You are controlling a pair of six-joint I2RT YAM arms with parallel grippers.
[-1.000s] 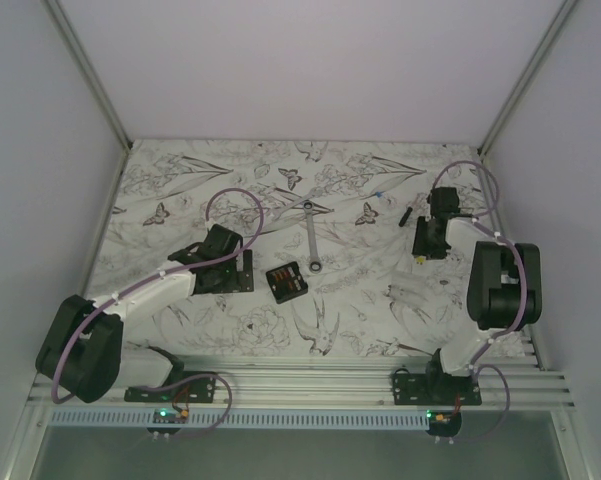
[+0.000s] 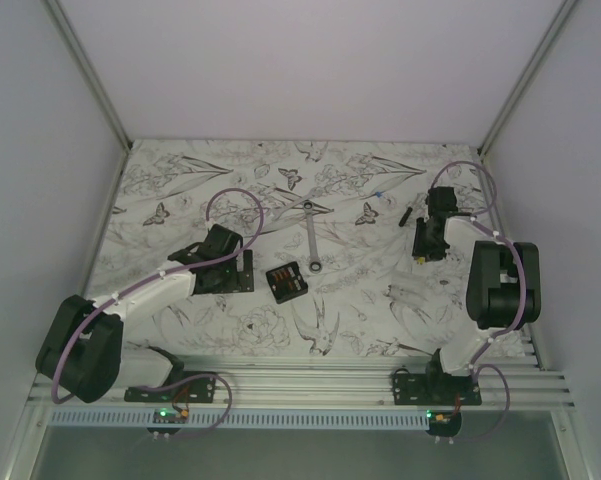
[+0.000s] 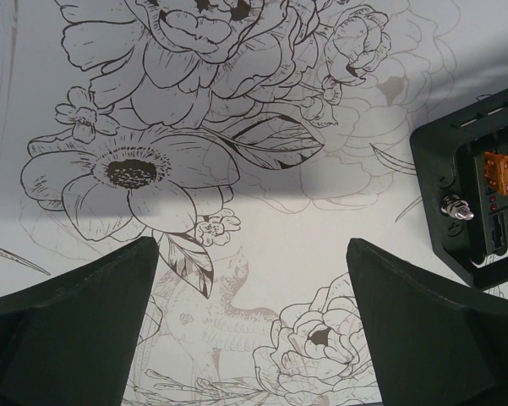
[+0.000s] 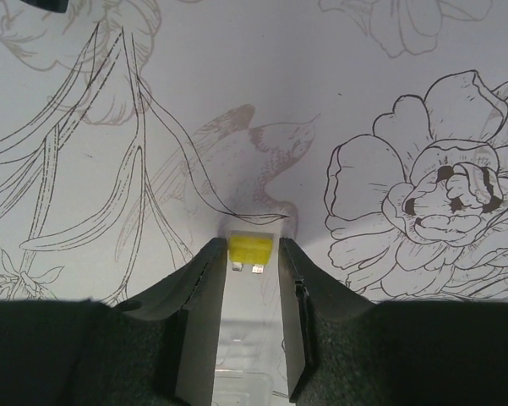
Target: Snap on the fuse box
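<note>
The black fuse box [image 2: 287, 283] lies at the table's middle left, right of my left gripper [image 2: 240, 272]; part of it, with orange fuses, shows at the right of the left wrist view [image 3: 448, 169]. My left gripper stands open and empty. A small yellow fuse [image 4: 250, 249] lies on the table between the fingertips of my right gripper, which is part open around it; whether the fingers touch it I cannot tell. In the top view that gripper is at the right of the table.
A long wrench [image 2: 311, 235] lies in the middle, with another grey tool near it. A black rod [image 2: 405, 216] and a small blue piece [image 2: 378, 194] lie at the back right. The table's front middle is mostly clear.
My right gripper has shifted very slightly around the yellow fuse. The left arm and the fuse box have not moved.
</note>
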